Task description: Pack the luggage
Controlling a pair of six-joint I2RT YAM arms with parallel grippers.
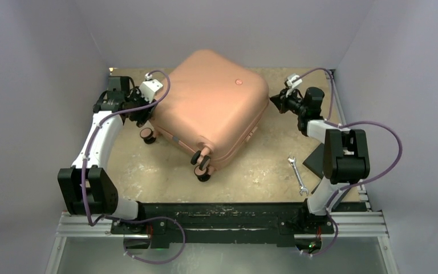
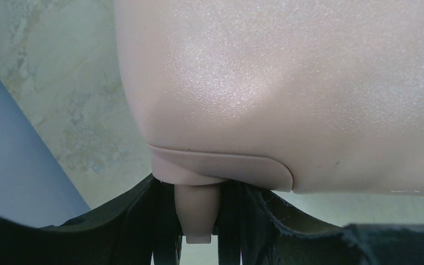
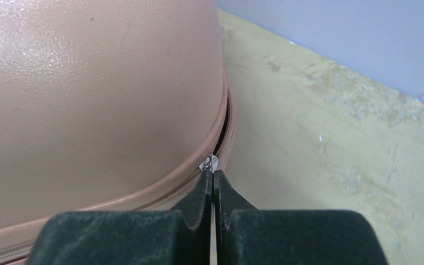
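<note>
A pink suitcase (image 1: pixel 211 103) lies on its side in the middle of the table. In the left wrist view, my left gripper is shut on the suitcase's wheel mount (image 2: pixel 197 201) at one corner; the wheel itself is mostly hidden by the fingers. At the suitcase's right side, my right gripper is shut on the thin zipper pull, just below the metal slider (image 3: pixel 209 162). A narrow dark gap (image 3: pixel 222 132) runs along the zipper beyond the slider, while the teeth (image 3: pixel 160 201) on the near side look joined.
A wrench (image 1: pixel 297 176) lies on the table right of the suitcase, beside a dark flat object (image 1: pixel 315 160) near the right arm. Front wheels (image 1: pixel 202 173) jut toward the front edge. Bare tabletop (image 1: pixel 251 182) shows in front.
</note>
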